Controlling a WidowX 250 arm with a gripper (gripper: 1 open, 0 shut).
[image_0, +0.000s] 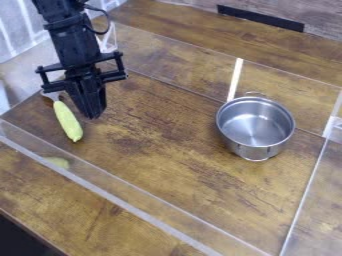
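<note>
My black gripper hangs at the upper left of the camera view, fingers pointing down, above and a little right of a pale yellow-green elongated object lying on the wooden table. The gap between the fingertips is hard to make out; nothing visible is held. A stainless steel pot stands to the right.
Clear strips, like transparent barriers, run along the left, front and right of the work area. The middle of the table between my gripper and the pot is clear, as is the back.
</note>
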